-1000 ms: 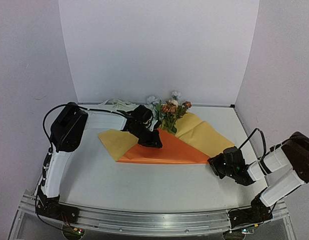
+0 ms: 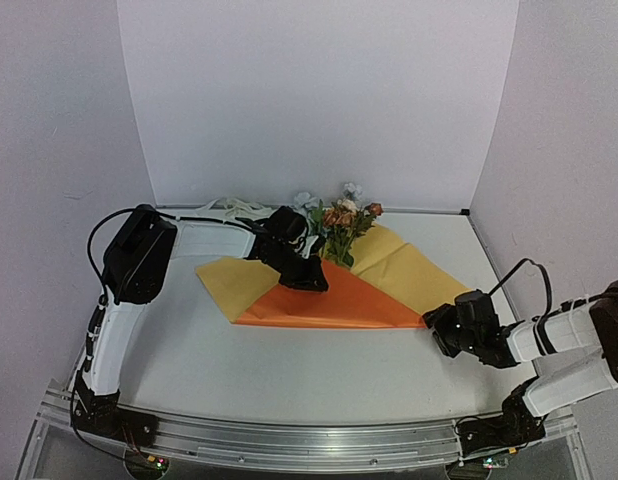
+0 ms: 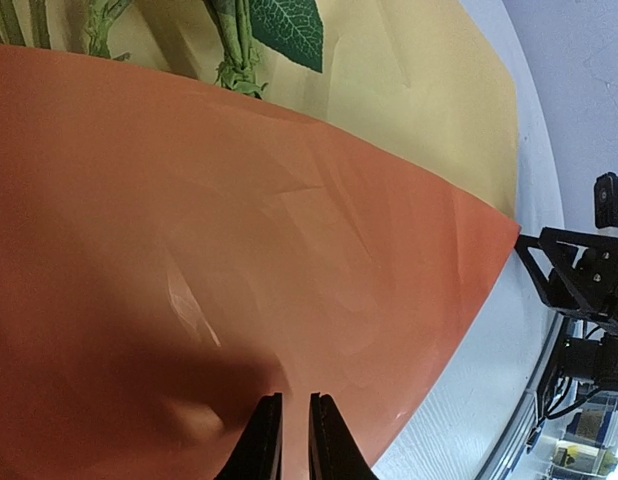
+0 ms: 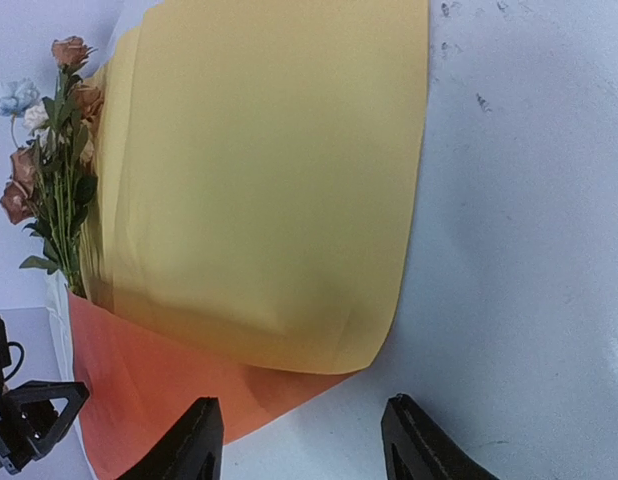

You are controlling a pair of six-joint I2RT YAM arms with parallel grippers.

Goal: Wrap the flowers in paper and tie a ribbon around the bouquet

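The fake flowers (image 2: 339, 226) lie at the back middle, stems down on yellow paper (image 2: 409, 268). An orange fold (image 2: 364, 305) of the wrapping covers the stem ends. My left gripper is over the fold, its fingers a narrow gap apart with orange paper seen between them. At the fold's right corner is my right gripper; its fingers (image 4: 204, 420) stand wide apart. The corner (image 4: 354, 376) shows ahead of that gap, lying on the table. Whether the left fingertips touch the paper is hard to tell.
Whitish loose material (image 2: 239, 209) lies at the back left, partly behind the left arm. The front of the white table (image 2: 309, 375) is bare. Walls bound the table at the back and both sides.
My right gripper has shifted slightly right, away from the orange fold's corner, and its arm has moved rightward. The left arm and the flowers look the same.
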